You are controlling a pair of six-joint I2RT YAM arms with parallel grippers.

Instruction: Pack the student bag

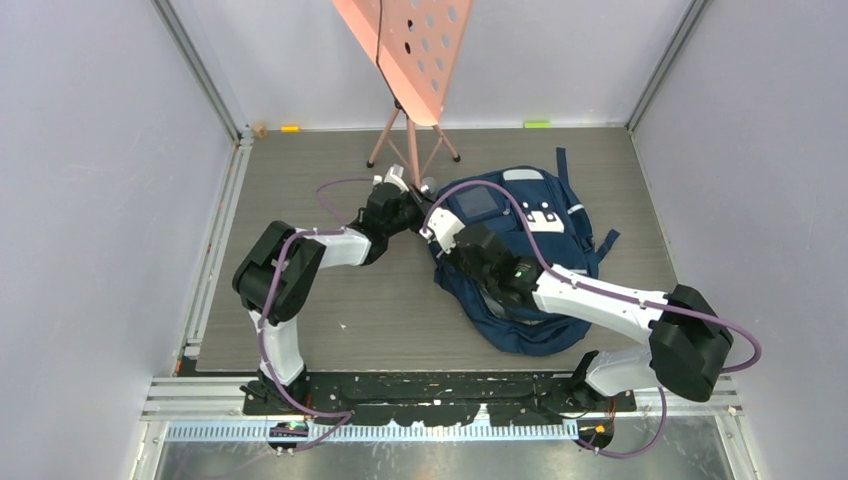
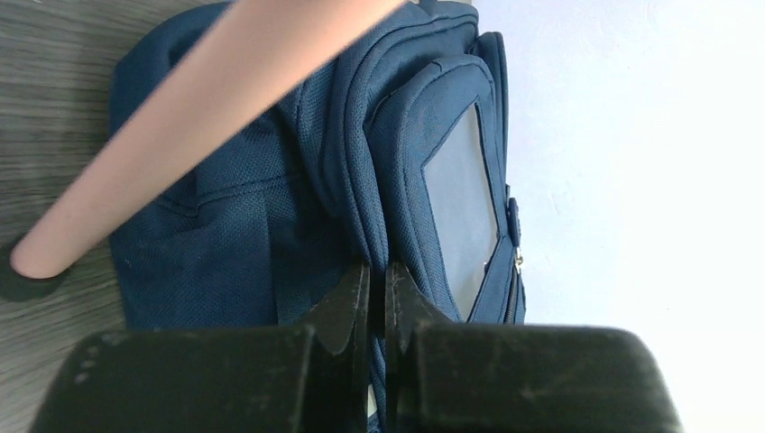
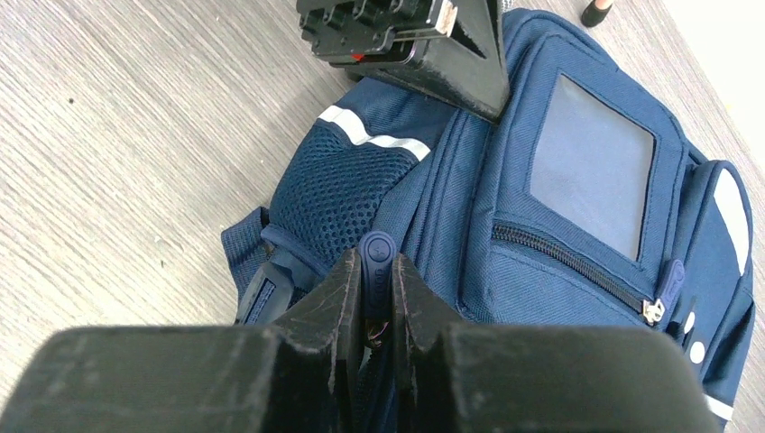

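The navy backpack point(image 1: 520, 240) lies on the grey floor with its front panel up. At its upper left edge my left gripper point(image 1: 424, 205) is shut on a strip of seamed fabric point(image 2: 365, 180), seen between the fingers in the left wrist view. Lower along the same side is my right gripper, its fingers on either side of a dark blue zipper pull point(image 3: 377, 248). Whether they press on the pull I cannot tell. Another zipper point(image 3: 568, 266) with its own pull runs across the front pocket. The bag's inside is hidden.
A pink tripod stand point(image 1: 412, 150) rises behind the bag's upper left corner, close to my left gripper. Its leg point(image 2: 162, 135) crosses the left wrist view. Bare floor point(image 1: 370, 325) stretches left and in front of the bag.
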